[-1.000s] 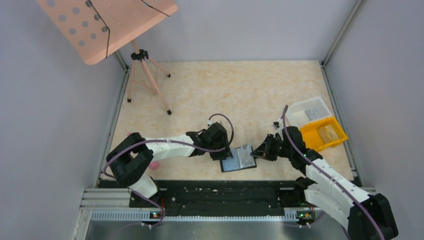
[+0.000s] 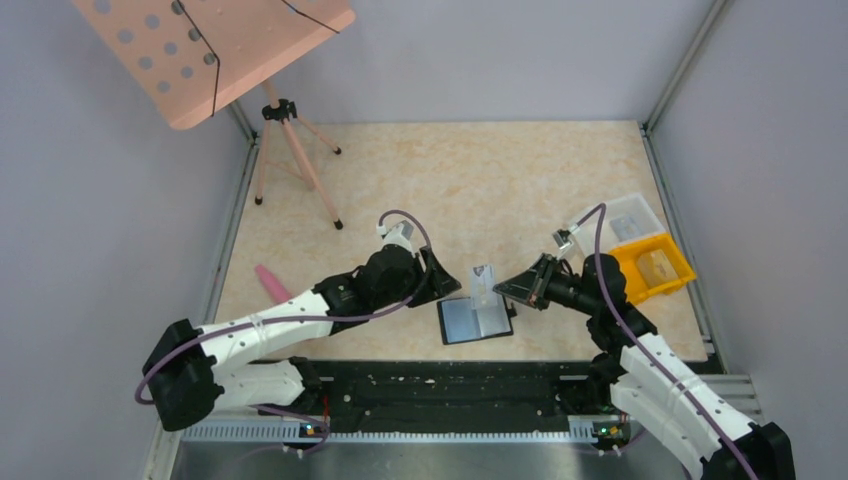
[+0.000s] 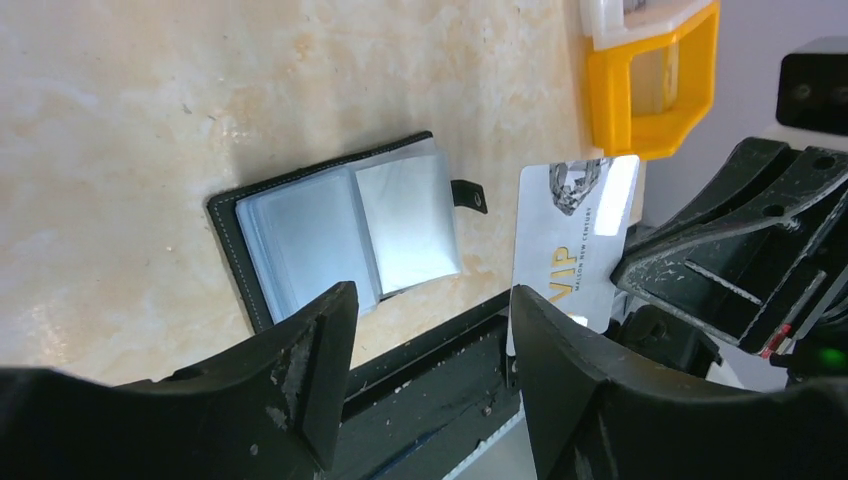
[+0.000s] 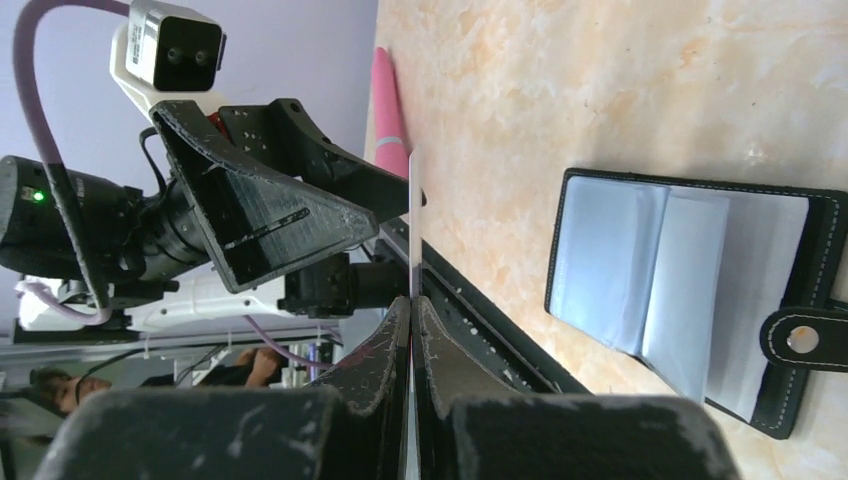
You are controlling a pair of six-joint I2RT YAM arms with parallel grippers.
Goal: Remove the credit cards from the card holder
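The card holder (image 2: 461, 322) lies spread on the table near its front edge, black-edged with clear bluish sleeves (image 3: 310, 235) and a strap with a hole (image 4: 803, 340). Raised clear of it is a white credit card (image 3: 565, 240) lettered "VIP", pinched by one side in my right gripper, whose fingers are shut. In the right wrist view that card (image 4: 415, 215) appears edge-on. My left gripper is open and empty, above and left of the holder. Whether other cards sit inside the sleeves, I cannot tell.
At the right stand a yellow bin (image 2: 672, 280) with something inside and a white bin (image 2: 640, 215). A pink object (image 2: 271, 284) lies left, partly behind my left arm. A tripod (image 2: 300, 160) stands back left. The table's back middle is free.
The right gripper has lifted the card up off the holder, shifting slightly left. My left gripper has moved left and away from the holder, uncovering more of it.
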